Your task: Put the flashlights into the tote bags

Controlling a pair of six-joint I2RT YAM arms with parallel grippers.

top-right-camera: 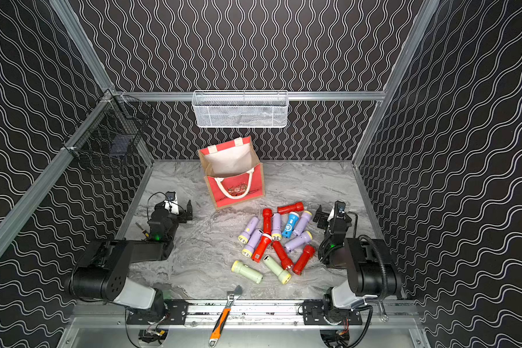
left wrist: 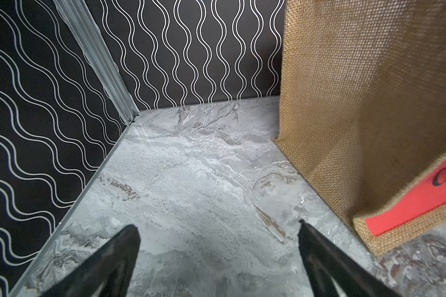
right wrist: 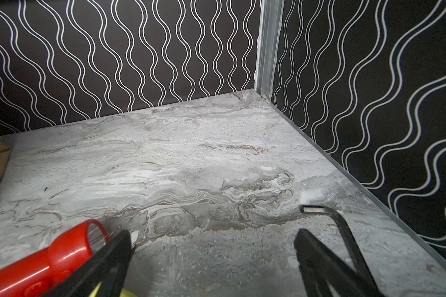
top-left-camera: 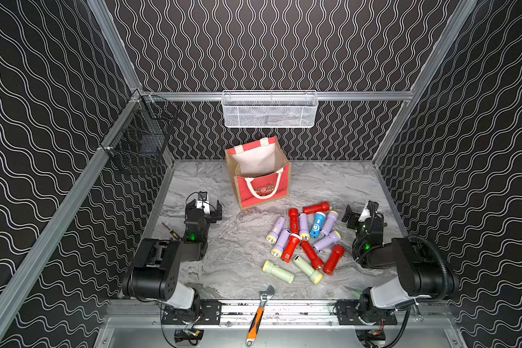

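One tote bag (top-left-camera: 263, 188), red and tan burlap with white handles, stands upright and open-topped toward the back of the table. To its front right lies a loose cluster of flashlights: several red ones such as this red flashlight (top-left-camera: 333, 259), several purple ones like this purple flashlight (top-left-camera: 276, 229), a blue flashlight (top-left-camera: 317, 224) and two pale green ones, among them a green flashlight (top-left-camera: 278, 271) at the front. Left of the bag, my left gripper is open and empty. Right of the cluster, my right gripper stands open, with a red flashlight (right wrist: 39, 267) beside its left finger.
A black hex key (right wrist: 344, 232) lies on the table near the right wall. An orange-handled wrench (top-left-camera: 258, 319) rests on the front rail. A white wire basket (top-left-camera: 269, 110) hangs at the back, a black one (top-left-camera: 142, 133) at left. The table's left middle has a small yellow-handled screwdriver on it.
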